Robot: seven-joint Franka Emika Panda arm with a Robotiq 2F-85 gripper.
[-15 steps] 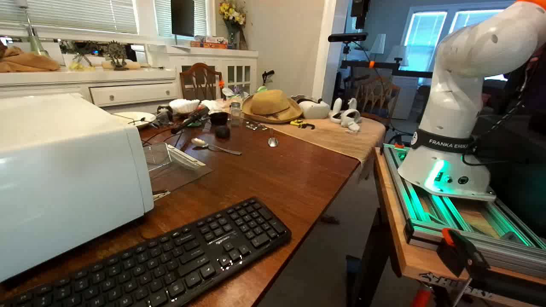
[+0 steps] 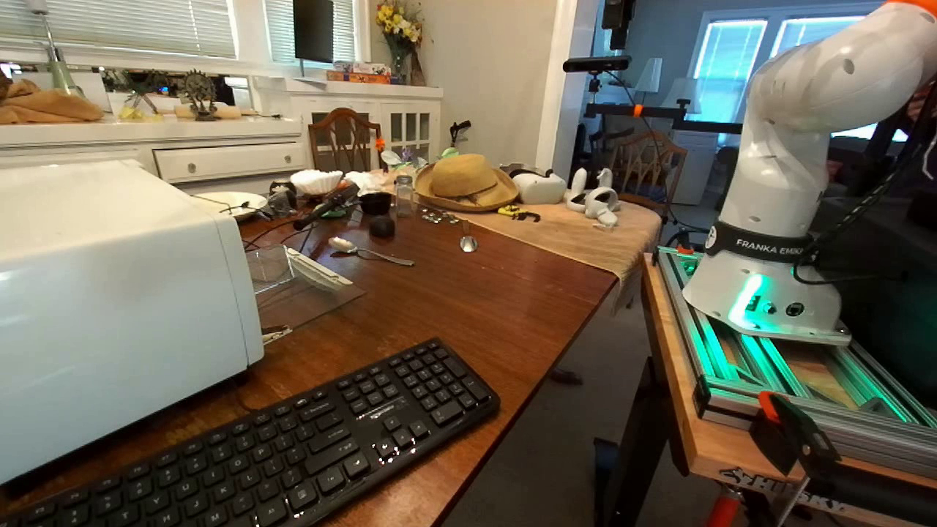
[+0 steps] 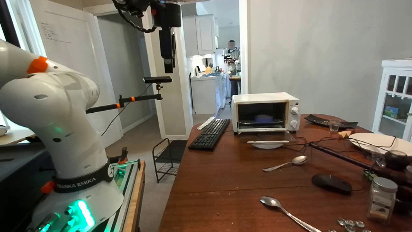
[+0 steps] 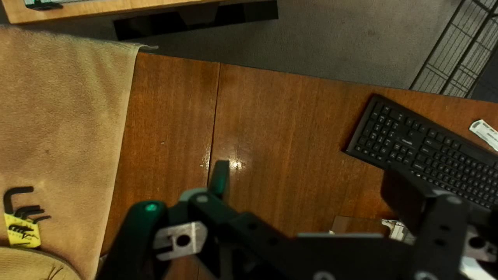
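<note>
High above the table, my gripper is open, with its two fingers well apart and only table surface visible between them. From the side in exterior view 2, the gripper points straight down, clear of everything. On the table are two spoons: one spoon lies before the toaster oven, and another spoon is nearer that camera. The white toaster oven stands with its door lowered and a bluish item inside. A black keyboard lies beside it.
A black mouse, a glass jar and cables crowd one side of the table. A straw hat and a white headset rest on a tan cloth. Bare wood lies between cloth and keyboard.
</note>
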